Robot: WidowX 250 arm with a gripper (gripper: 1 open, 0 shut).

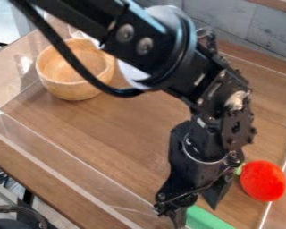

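My gripper (188, 201) points down at the lower middle of the table, its fingers over a green object (206, 220) that is cut off by the bottom edge of the view. Whether anything is between the fingertips is hard to tell. A red rounded object (264, 182) lies just right of the gripper, partly behind it at its left side.
A wooden bowl (64, 76) stands at the upper left. The wooden table (97, 134) is clear between the bowl and the gripper. A grey wall (247, 36) runs along the back, and the table's taped edge crosses the lower left.
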